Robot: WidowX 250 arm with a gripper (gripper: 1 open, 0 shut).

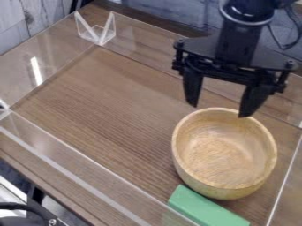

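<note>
My gripper [220,93] hangs in the upper right of the camera view, dark, with its two fingers spread wide open and nothing seen between them. It is over the back part of a light wooden bowl [224,150], which is empty. A green block [207,207] lies in front of the bowl at the bottom edge of the table.
The wooden table [94,115] is mostly clear on the left and middle. A clear plastic holder [97,28] stands at the back left. Clear edging runs along the table's sides.
</note>
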